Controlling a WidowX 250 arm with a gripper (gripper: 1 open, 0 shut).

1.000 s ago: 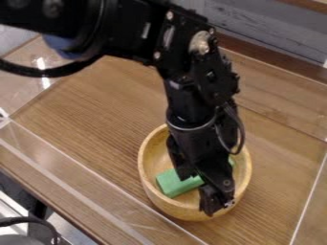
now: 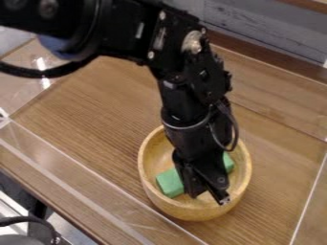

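My black gripper (image 2: pixel 211 187) reaches down from the top of the view into a round yellow bowl (image 2: pixel 161 199). Its tip is over the right part of the bowl's inside, with nothing visible between its fingers, which look shut. In the bowl a green block (image 2: pixel 170 183) lies at the left of the fingertips. More green shows at the right, behind the gripper, partly hidden.
The bowl stands on a wooden table (image 2: pixel 76 134). The table is clear to the left and right of the bowl. A pale wall runs along the back, and a black cable lies at the bottom left corner.
The gripper has shifted and turned slightly inside the bowl over the last second, its tip moving a little to the left. The bowl looks unmoved.
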